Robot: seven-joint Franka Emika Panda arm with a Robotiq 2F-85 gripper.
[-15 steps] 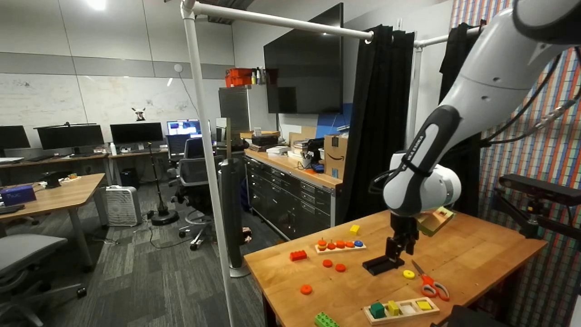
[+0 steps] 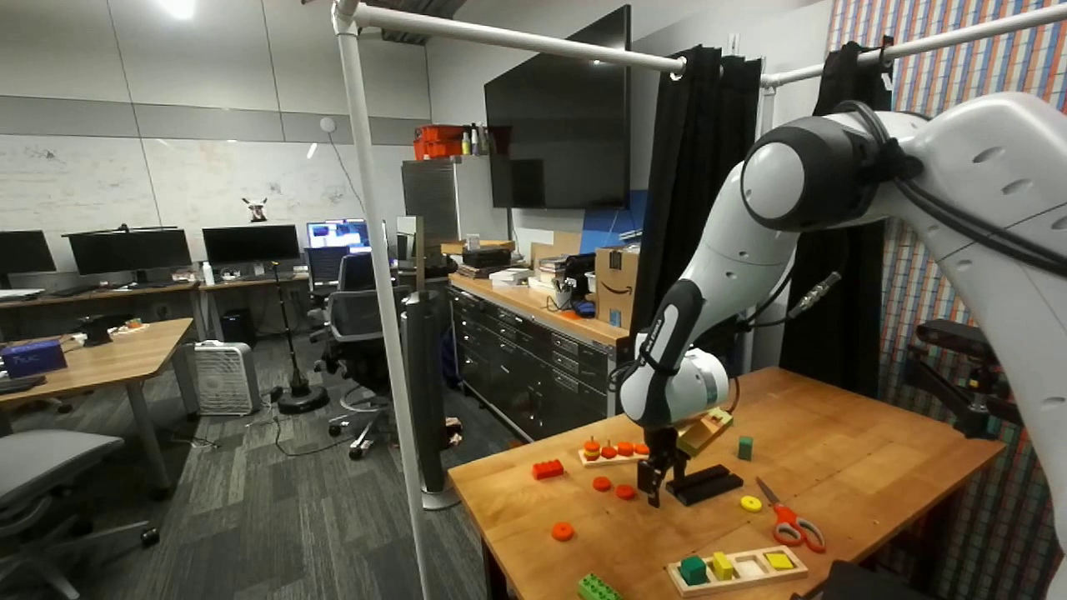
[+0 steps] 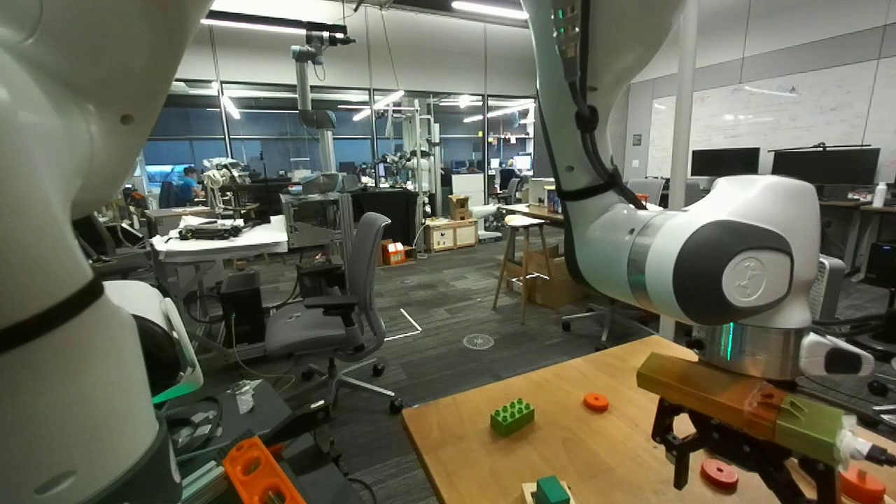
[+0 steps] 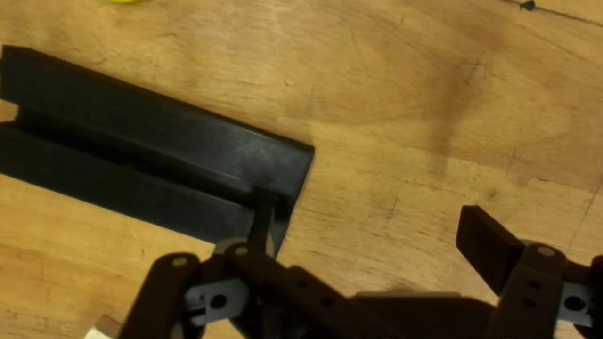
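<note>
In the wrist view, my gripper stands open, with only bare wood showing between its widely spaced fingers. The left finger (image 4: 261, 226) overlaps the near end of a grooved black tray (image 4: 169, 149); whether they touch, I cannot tell. From exterior view 1, the gripper (image 2: 664, 485) hangs low over the table just left of that tray (image 2: 705, 485). Exterior view 2 shows both dark fingers apart, one finger (image 3: 682, 466) above the wood near a red disc (image 3: 719, 474).
Scissors (image 2: 795, 525) and a yellow ring (image 2: 750, 504) lie right of the tray; a green block (image 2: 745, 448) stands behind. A wooden shape board (image 2: 752, 570) is in front. Loose red discs, a red brick (image 2: 547, 469) and a green brick (image 2: 598, 587) occupy the left side. The right side is otherwise clear.
The arm has shifted left in exterior view 1, from above the tray's right end to its left side. The green block now shows; the yellow block and blue disc behind are hidden.
</note>
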